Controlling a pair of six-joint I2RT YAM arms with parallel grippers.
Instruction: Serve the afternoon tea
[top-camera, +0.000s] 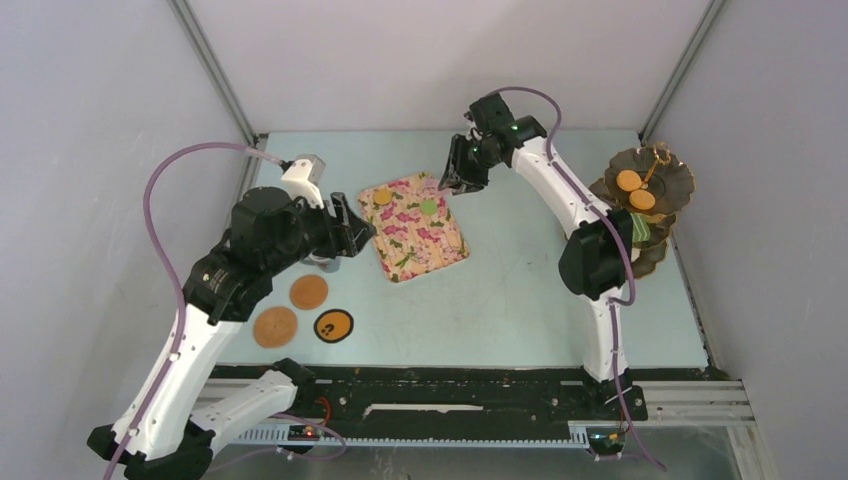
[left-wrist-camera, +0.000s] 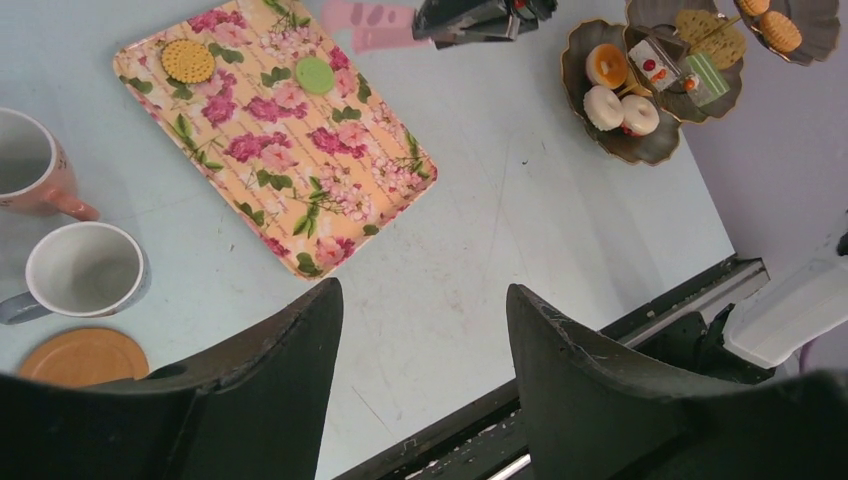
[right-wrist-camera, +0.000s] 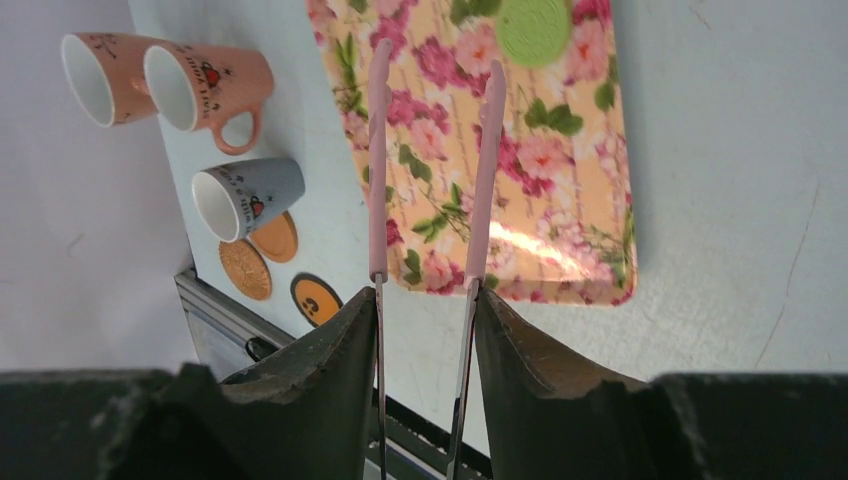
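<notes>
The flowered tray (top-camera: 425, 240) lies mid-table with a yellow round biscuit (left-wrist-camera: 188, 61) and a green one (left-wrist-camera: 315, 75) along its far side. My right gripper (top-camera: 464, 178) is by the tray's right edge, its fingers closed about pink tongs (right-wrist-camera: 377, 190). The tong tips stand apart over the tray with nothing between them. My left gripper is at the tray's left side, fingers apart and empty. A grey mug (right-wrist-camera: 262, 192) and two pink mugs (right-wrist-camera: 235, 85) stand left of the tray. The tiered stand (top-camera: 672, 185) holds sweets at the far right.
Round coasters (top-camera: 309, 291) lie at the front left, one of them dark-rimmed (top-camera: 333, 325). Donuts (left-wrist-camera: 603, 107) and cake pieces (left-wrist-camera: 705, 78) sit on the stand. The table between tray and stand is bare.
</notes>
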